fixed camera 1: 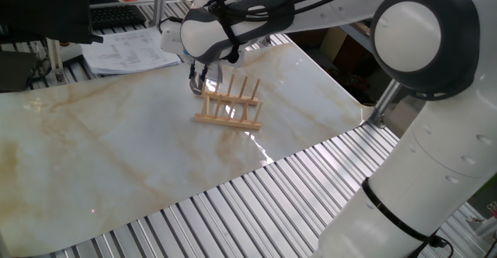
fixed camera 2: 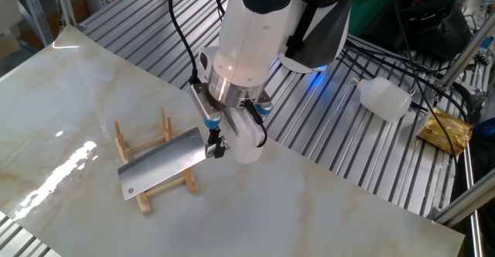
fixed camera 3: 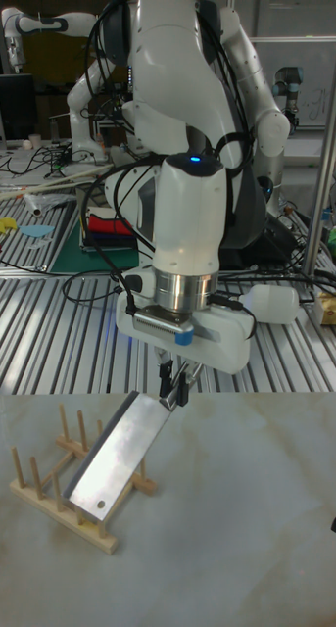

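Note:
A cleaver with a broad, shiny blade (fixed camera 2: pixel 162 165) and a hole near one corner extends from my gripper (fixed camera 2: pixel 216 144). The fingers are shut on its handle end, which shows as a short bit of metal between the dark fingertips (fixed camera 3: pixel 182 389). In exterior view 3 the blade (fixed camera 3: pixel 121 459) slants down to the left across a wooden peg rack (fixed camera 3: pixel 60 510). Whether the blade sits between pegs or only hangs over them I cannot tell. From exterior view 1, the gripper (fixed camera 1: pixel 203 79) is at the far left end of the rack (fixed camera 1: pixel 227 122), with the blade mostly unseen.
The rack stands on a marble-patterned tabletop (fixed camera 1: pixel 116 149) that is otherwise largely bare. Slatted metal decking (fixed camera 2: pixel 325 141) borders it, holding a white bottle-like object (fixed camera 2: pixel 384 100) and a gold packet (fixed camera 2: pixel 445 135). Papers (fixed camera 1: pixel 128 52) lie beyond the tabletop in exterior view 1.

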